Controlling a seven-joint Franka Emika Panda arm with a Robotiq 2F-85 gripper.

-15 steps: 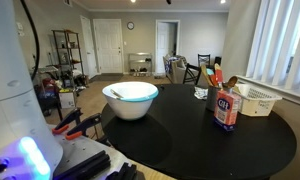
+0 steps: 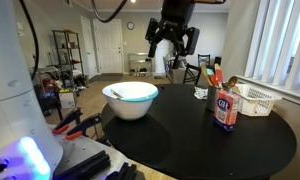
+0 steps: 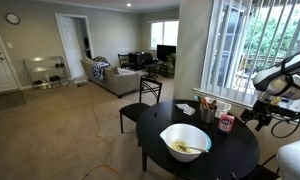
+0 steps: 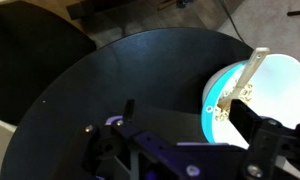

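Note:
High over the black round table [image 2: 175,140], my gripper [image 2: 167,64] points down with its fingers apart and nothing between them. Below it to the left stands a large white bowl [image 2: 129,101] with a light blue inner rim. In the wrist view the bowl [image 4: 275,79] is at the right, holding pale bits and a light-handled utensil [image 4: 250,73]. Two dark fingers [image 4: 128,112] show at the bottom of that view, well apart, with bare table ahead of them. On the right of the table a red and white carton [image 2: 226,108] stands upright.
Behind the carton are a dark holder with utensils [image 2: 213,90] and a white basket [image 2: 252,98]. A crumpled white cloth or paper [image 2: 200,93] lies near them. The table's middle is clear. Black chairs [image 3: 147,94] stand beside it.
My gripper has come down into exterior view 1 from above; earlier only its tips showed at the top edge. The bowl, carton and basket have not moved.

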